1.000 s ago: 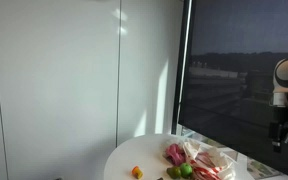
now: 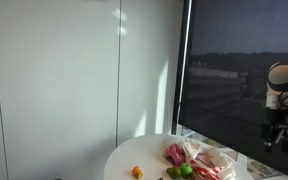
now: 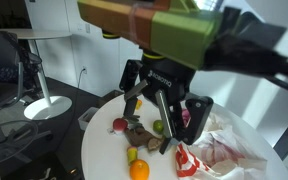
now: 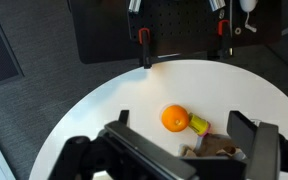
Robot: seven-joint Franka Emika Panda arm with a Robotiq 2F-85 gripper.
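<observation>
My gripper is open over the round white table (image 4: 94, 115), its two dark fingers wide apart and nothing held between them. In the wrist view an orange (image 4: 174, 118) shows in the gap, beside a small yellow-green item (image 4: 198, 124) and a brown object (image 4: 216, 146) partly covered by the right finger. From the second exterior view, the gripper (image 3: 154, 125) appears in front of a red round fruit (image 3: 119, 125) and a green one (image 3: 158, 127), with the orange (image 3: 139, 170) lower in the picture. In the first exterior view the gripper (image 2: 277, 147) hangs at the far right.
A crumpled clear plastic bag with red print (image 3: 189, 160) lies on the table's right side. Green fruit (image 2: 187, 170) and a yellow-orange item (image 2: 137, 172) lie left of that bag (image 2: 222, 162). Bare tabletop shows at the left. A dark platform (image 4: 99, 40) borders the table.
In the first exterior view, my gripper has shifted slightly left since about a second ago. The table items look unmoved.
</observation>
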